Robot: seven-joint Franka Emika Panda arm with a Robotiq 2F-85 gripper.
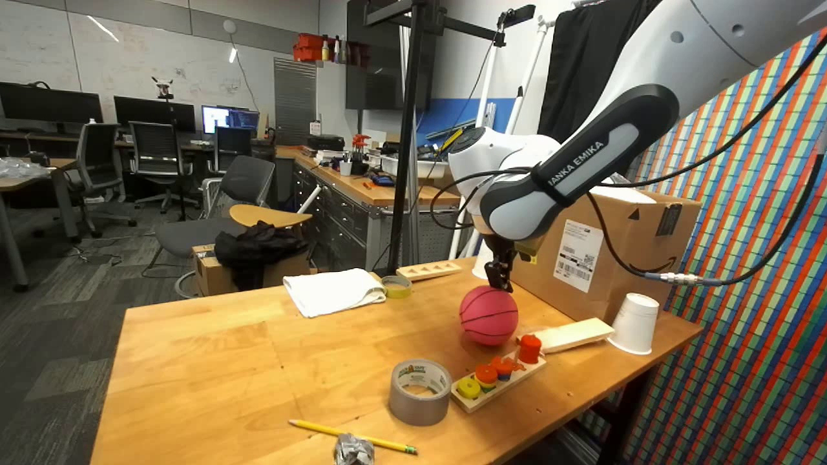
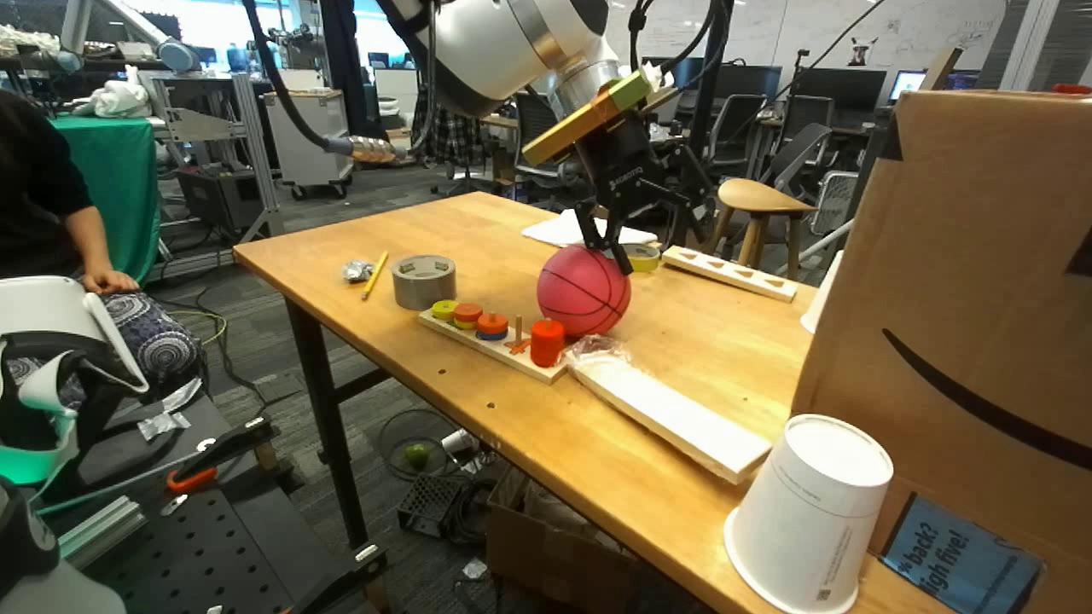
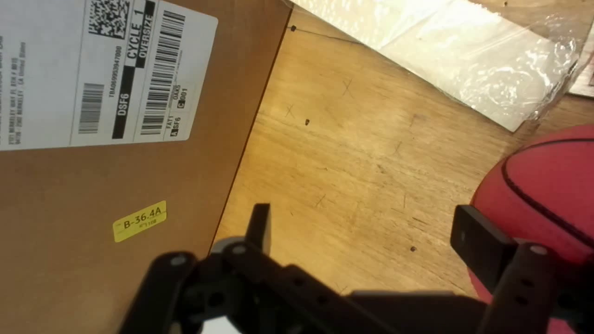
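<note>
A pink ball (image 1: 489, 315) with black seams rests on the wooden table, beside the peg board (image 1: 497, 380) with its coloured rings. My gripper (image 2: 604, 240) is low over the ball, tilted, its fingers spread apart. In the wrist view the ball (image 3: 548, 183) fills the right edge, outside the right-hand finger (image 3: 481, 239), which overlaps it and seems to touch it. Between the two fingers of the gripper only bare table shows. In exterior view 2 a fingertip comes down at the ball's top right.
A large cardboard box (image 1: 605, 248) stands close by on the gripper's other side. Around the ball are a wrapped board (image 2: 670, 419), a grey tape roll (image 1: 419, 395), a white cup (image 1: 634, 324) and a white cloth (image 1: 333, 292). The table's left half is mostly clear.
</note>
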